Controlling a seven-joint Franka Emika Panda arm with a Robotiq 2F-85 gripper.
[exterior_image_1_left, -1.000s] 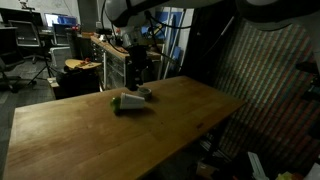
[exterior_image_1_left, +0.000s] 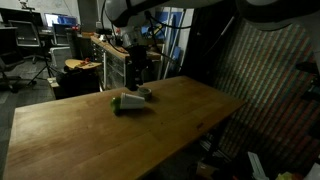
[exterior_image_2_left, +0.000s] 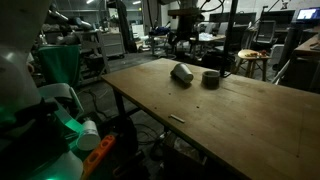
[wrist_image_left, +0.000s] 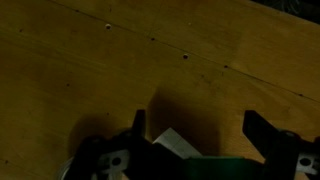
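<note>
My gripper (exterior_image_1_left: 136, 84) hangs above the wooden table, pointing down, over the far side of a small group of objects. In the wrist view the two dark fingers (wrist_image_left: 258, 130) stand wide apart, so the gripper is open and holds nothing. A pale cup-like container (exterior_image_1_left: 132, 101) lies on its side or tilted on the table, with something green (exterior_image_1_left: 116, 105) at its left end. Just behind it is a small round cup or bowl (exterior_image_1_left: 144, 92). At the bottom of the wrist view, a whitish corner (wrist_image_left: 178, 143) and a green patch show, partly hidden by the gripper.
The table (exterior_image_2_left: 235, 125) is largely bare around the group. A small pale stick-like piece (exterior_image_2_left: 176, 118) lies near its edge. A round wooden stool (exterior_image_2_left: 254, 56) stands beyond the table, and a dark ribbed curtain or wall (exterior_image_1_left: 270, 80) borders the right side.
</note>
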